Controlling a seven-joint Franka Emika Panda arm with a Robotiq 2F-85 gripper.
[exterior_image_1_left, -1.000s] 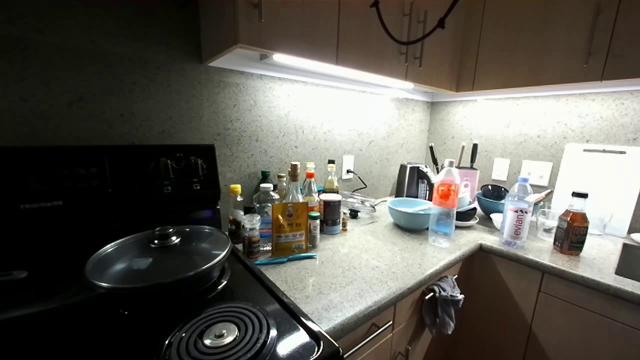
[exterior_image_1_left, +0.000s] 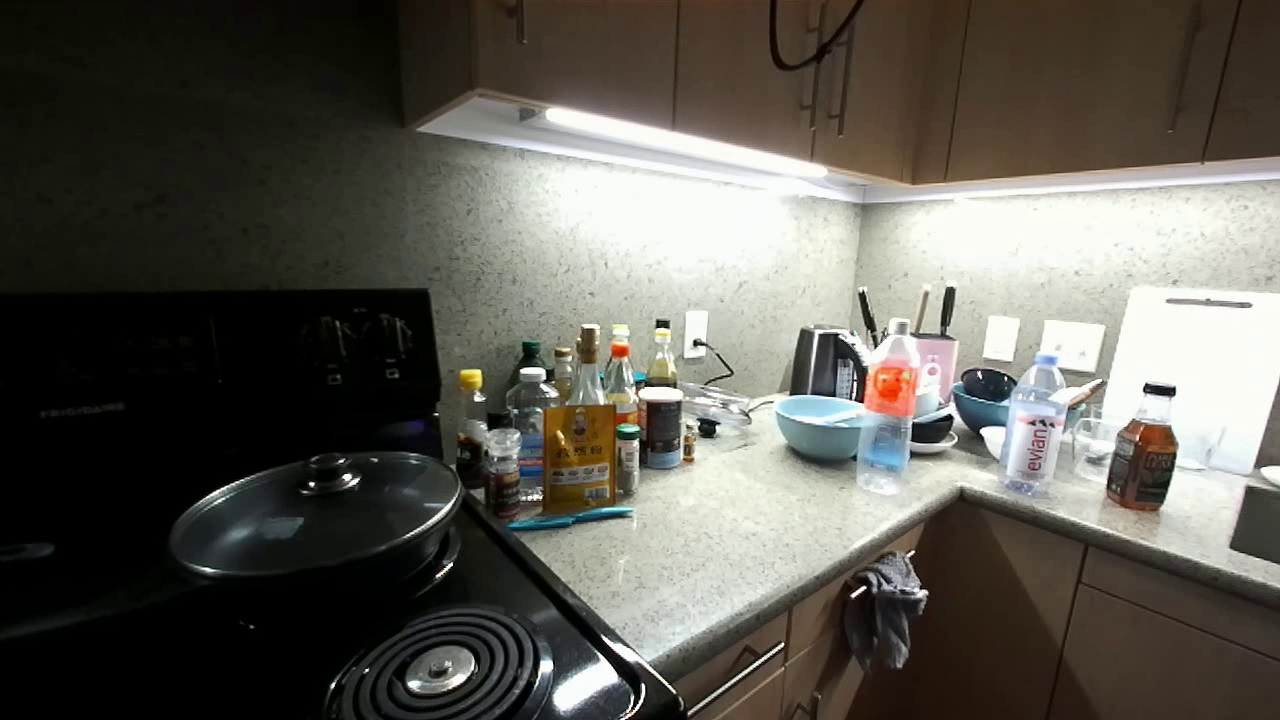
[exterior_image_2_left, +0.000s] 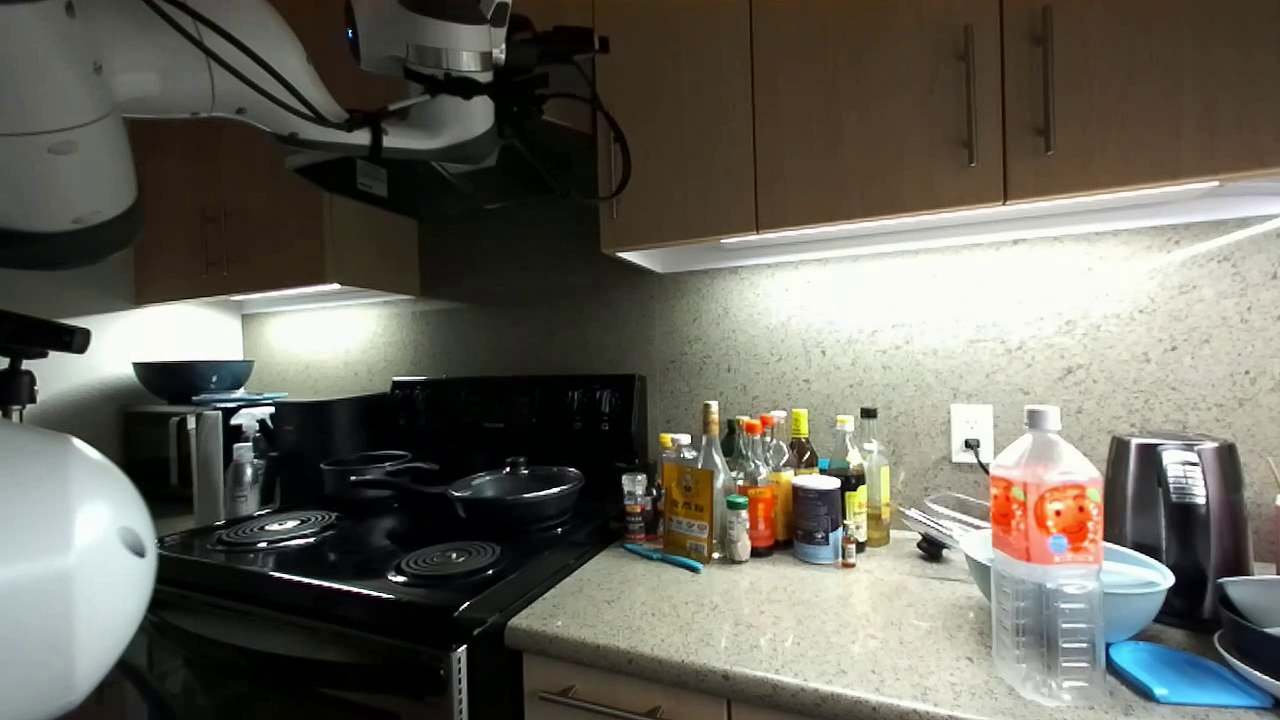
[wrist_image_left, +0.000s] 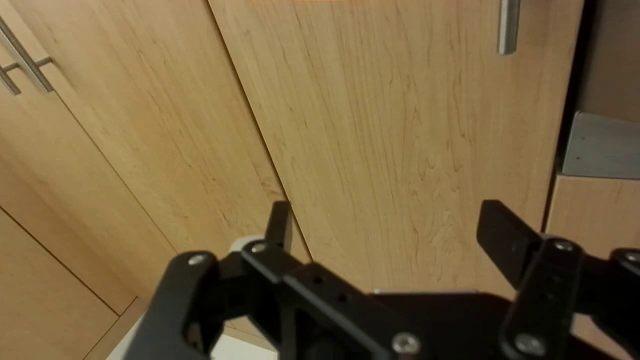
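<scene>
In the wrist view my gripper stands open, its two black fingers wide apart and nothing between them. Behind them are light wooden cabinet doors (wrist_image_left: 384, 138), with a metal handle (wrist_image_left: 508, 27) at the top right. From exterior view 2, the white arm (exterior_image_2_left: 228, 60) reaches in high at the upper left, well above the stove (exterior_image_2_left: 360, 588); the fingertips cannot be made out there. Only a dark cable loop (exterior_image_1_left: 816, 58) shows at the top of exterior view 1.
A lidded pan (exterior_image_1_left: 318, 516) sits on the stove. Several bottles and a yellow packet (exterior_image_1_left: 579, 456) crowd the counter beside it. Farther right are a blue bowl (exterior_image_1_left: 821, 427), a red-labelled bottle (exterior_image_1_left: 888, 408), an Evian bottle (exterior_image_1_left: 1034, 426) and a kettle (exterior_image_2_left: 1176, 516). The counter's front middle (exterior_image_1_left: 708, 564) is clear.
The cable loop at the top of exterior view 1 has risen and now shows less. Everything on the counter and stove looks unmoved.
</scene>
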